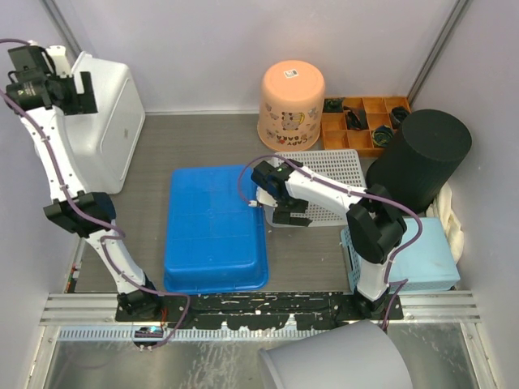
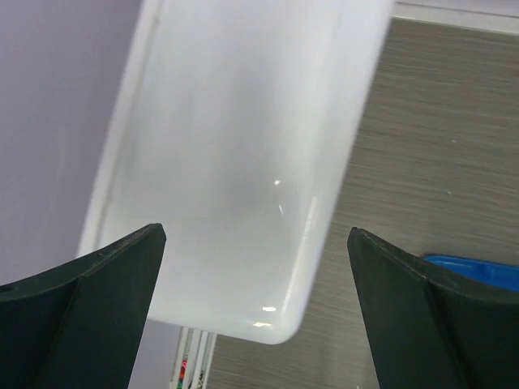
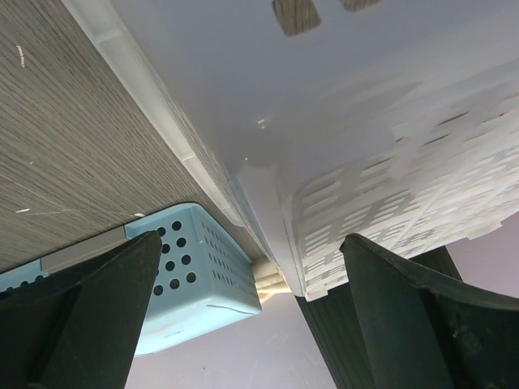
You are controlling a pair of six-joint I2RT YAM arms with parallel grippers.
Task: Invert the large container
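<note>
The large blue container lies upside down on the floor in the middle left, its flat bottom facing up. My left gripper is raised at the far left, open over the white box; in the left wrist view that box's smooth face fills the space beyond the fingers. My right gripper stands open at the white perforated basket, just right of the blue container.
An orange stool, an orange sorter, a black cylinder and a light blue basket crowd the back and right. Bare floor lies between the white box and blue container.
</note>
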